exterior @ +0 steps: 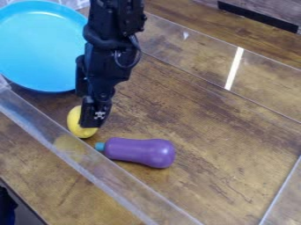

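Note:
My black gripper [94, 103] points down over a yellow oval object [83, 125] and stands open, its fingers partly covering the object's upper part. A purple toy eggplant [139, 151] with a teal tip lies just to the lower right, on the wooden floor of the work area. A blue round plate [35, 44] lies at the upper left, behind the gripper.
A clear plastic wall runs diagonally along the lower left, close to both toys. The wooden surface [223, 132] to the right is bare, with a bright streak toward the upper right.

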